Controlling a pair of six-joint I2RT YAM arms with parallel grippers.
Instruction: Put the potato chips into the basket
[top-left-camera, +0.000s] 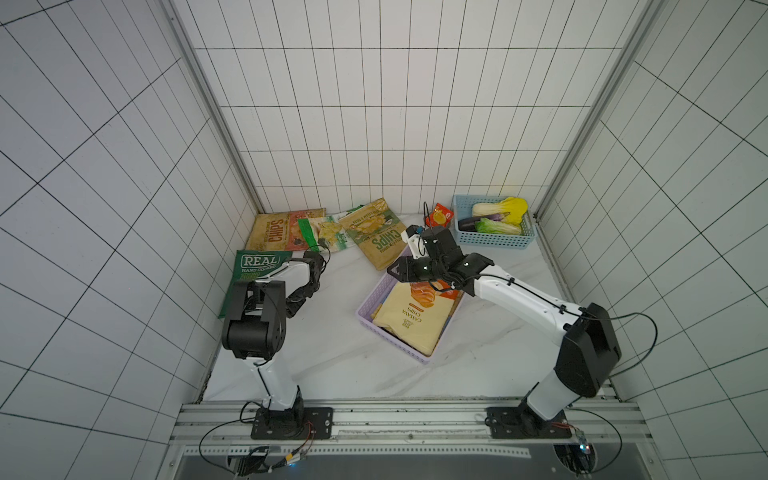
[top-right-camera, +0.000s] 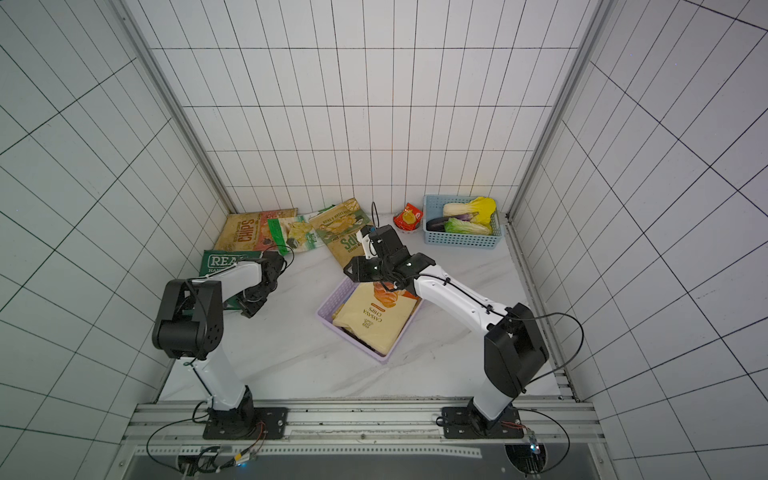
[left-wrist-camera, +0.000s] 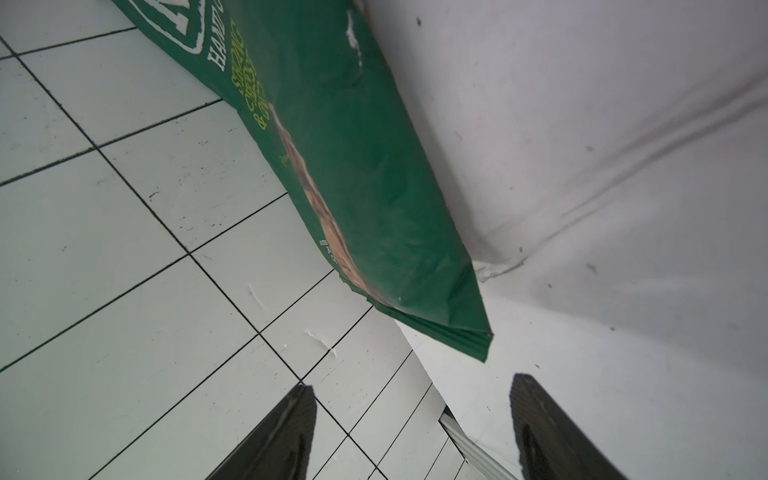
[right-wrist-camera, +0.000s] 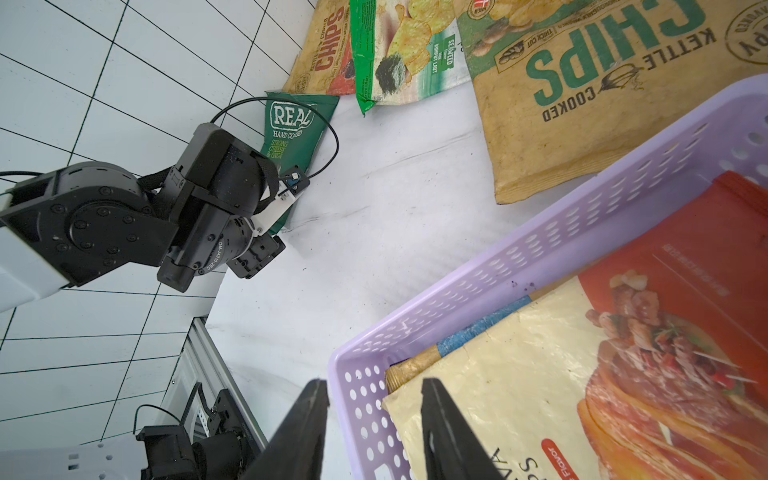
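Note:
My left gripper stands open just short of the lower corner of a green REAL chips bag (left-wrist-camera: 360, 192) at the table's left, with nothing between its fingers. My right gripper is open above the lilac basket (right-wrist-camera: 352, 400), which holds a cream-and-red cassava chips bag (right-wrist-camera: 488, 384) with another packet partly hidden beneath. Along the back lie a brown chips bag (top-left-camera: 276, 228), a green-and-white seaweed chips bag (right-wrist-camera: 408, 56), a kettle cooked chips bag (top-left-camera: 376, 232) and a small red packet (top-right-camera: 408, 216).
A blue basket (top-left-camera: 492, 240) of vegetables stands at the back right. Tiled walls enclose the back and sides, close beside the left gripper. The front of the table and the strip between the left arm and lilac basket are clear.

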